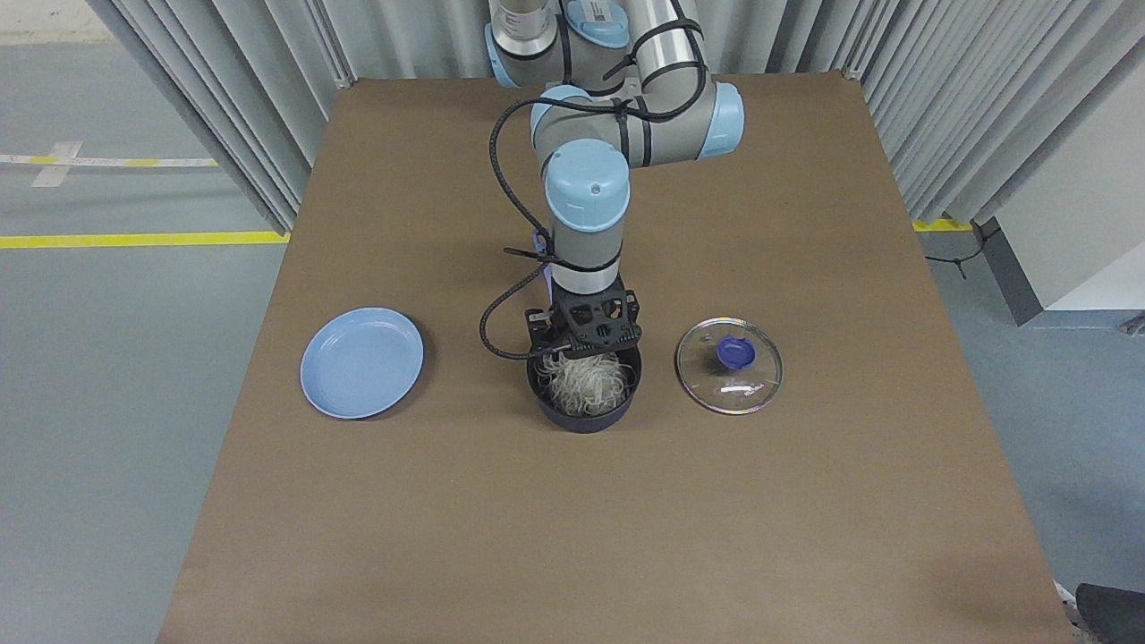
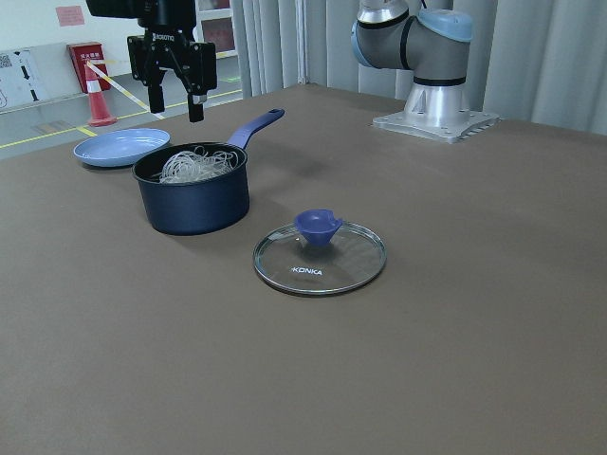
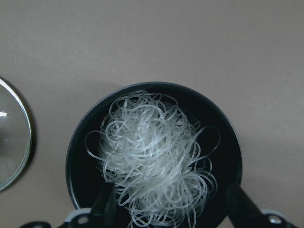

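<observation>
A pile of white noodles [image 1: 580, 381] fills much of the dark pot [image 2: 194, 206], which has a blue handle [image 2: 256, 127]. In the wrist view the noodles [image 3: 149, 152] lie inside the pot's rim [image 3: 159, 84]. My gripper [image 2: 175, 106] is open just above the pot, with nothing between its fingers; in the front view its fingertips are mostly hidden behind the gripper body and arm.
A blue plate [image 1: 360, 363] lies left of the pot in the front view. A glass lid [image 1: 719, 381] with a blue knob lies to the right. The near half of the brown table [image 1: 601, 537] is clear.
</observation>
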